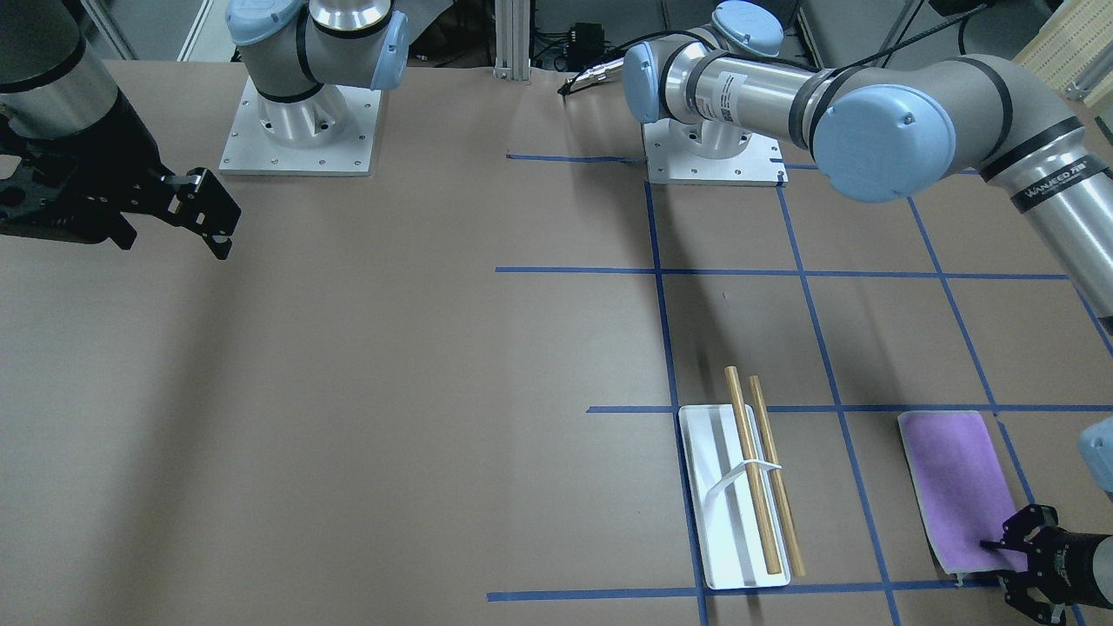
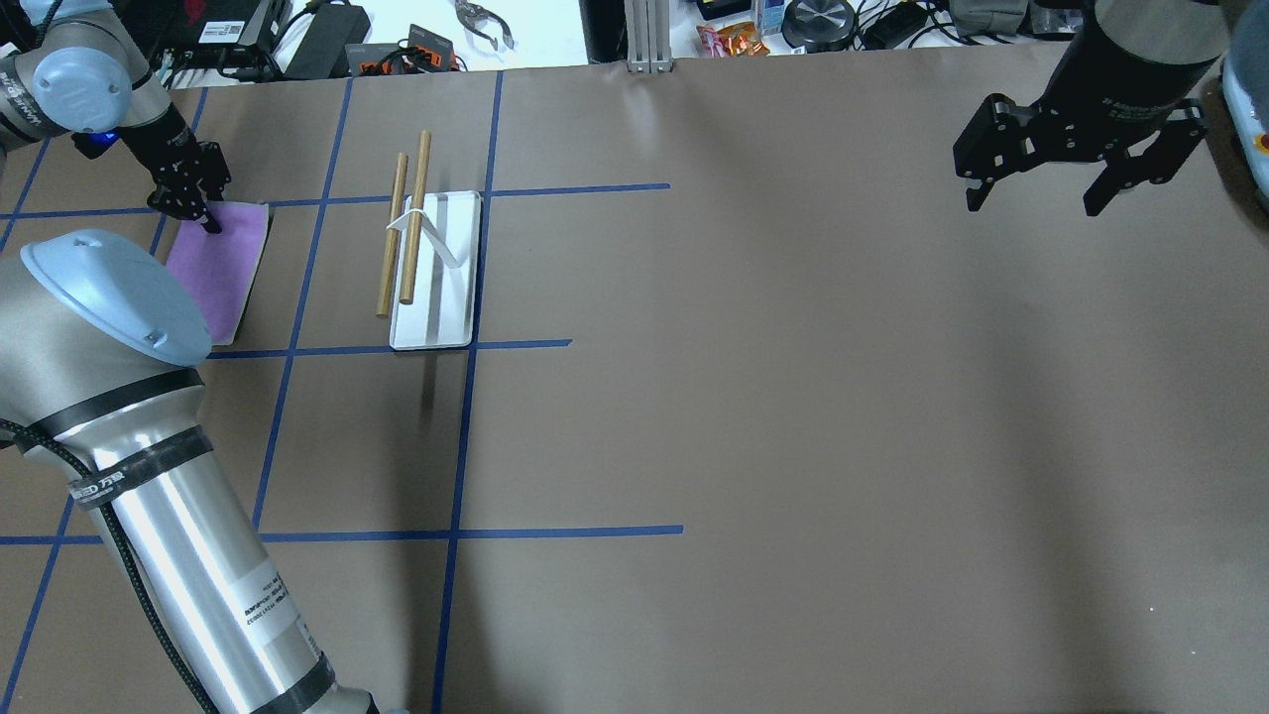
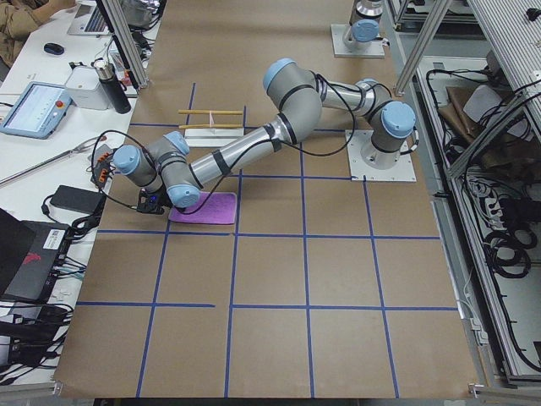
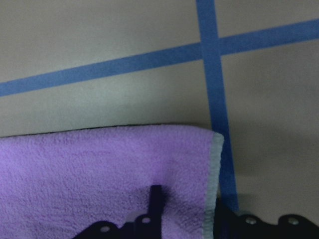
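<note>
A folded purple cloth (image 1: 955, 469) with a pale edge lies on the taped grid at front right, also visible in the top view (image 2: 220, 268). My black gripper (image 1: 976, 562) is down at the cloth's near end, its fingertips on or just over it. In the left wrist view, one dark finger (image 4: 155, 199) is over the cloth (image 4: 89, 169) and the other is mostly hidden at the pale edge. Whether the fingers are closed on the fabric I cannot tell.
A white tray (image 1: 715, 532) with two wooden sticks (image 1: 758, 506) lies left of the cloth. Another arm's black gripper (image 1: 177, 209) hangs at the left. The middle of the table is clear.
</note>
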